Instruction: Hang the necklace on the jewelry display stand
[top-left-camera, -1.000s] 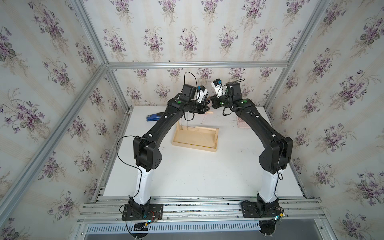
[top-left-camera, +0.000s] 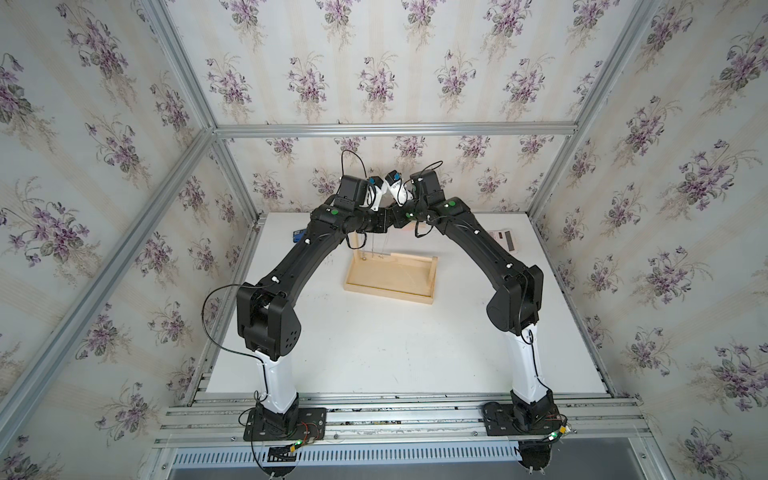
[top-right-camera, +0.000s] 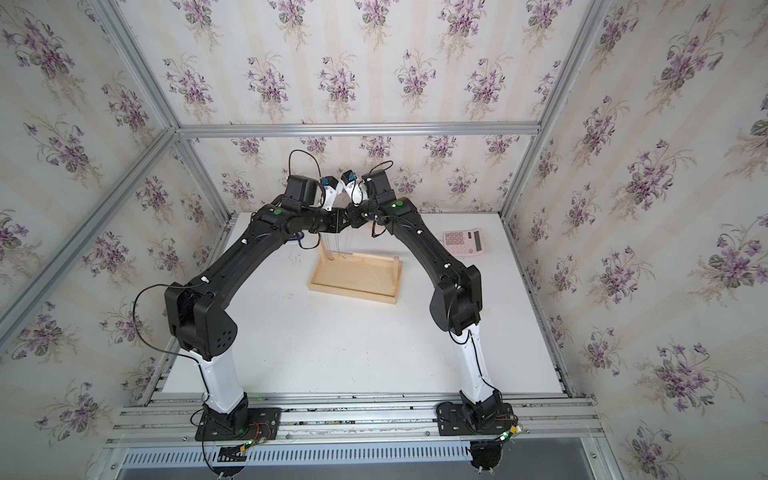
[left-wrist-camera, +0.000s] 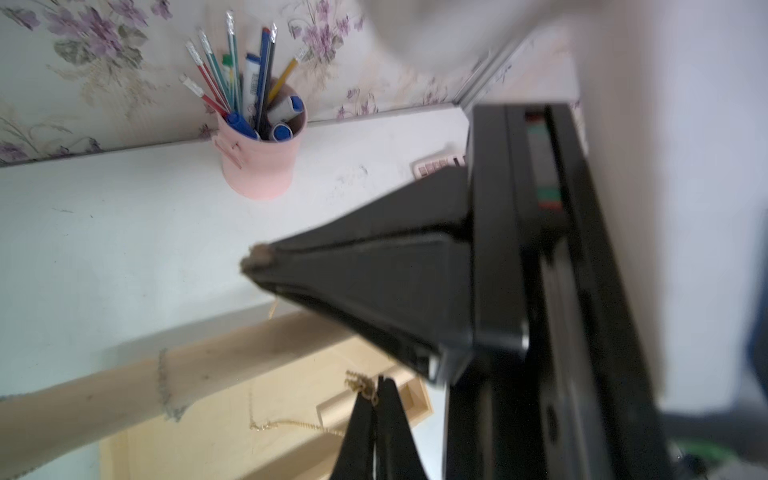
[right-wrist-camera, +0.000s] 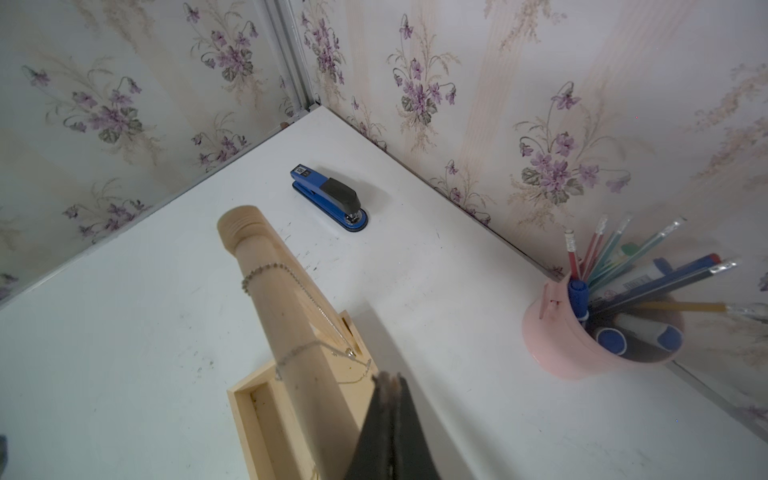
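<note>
The wooden display stand's round bar (right-wrist-camera: 280, 336) carries draped chains (right-wrist-camera: 308, 289), seen in the right wrist view above the wooden box (right-wrist-camera: 253, 424). In the left wrist view a gold chain (left-wrist-camera: 296, 424) hangs down to the box, and a gold clump (left-wrist-camera: 360, 382) lies at my left gripper's tips (left-wrist-camera: 376, 384). My left gripper is shut. My right gripper is shut, beside the bar, its tips blurred; whether thin chain is between them is unclear. A black gripper part crosses the left wrist view. In the top views both grippers meet over the box, hiding the bar.
A pink cup of pens (right-wrist-camera: 592, 344) stands at the back, a blue stapler (right-wrist-camera: 328, 197) at the back left, and a pink calculator (top-right-camera: 464, 242) at the right. The front of the white table (top-left-camera: 392, 352) is clear.
Both arms have moved leftward over the box, the right arm further, so the two grippers are now closer together.
</note>
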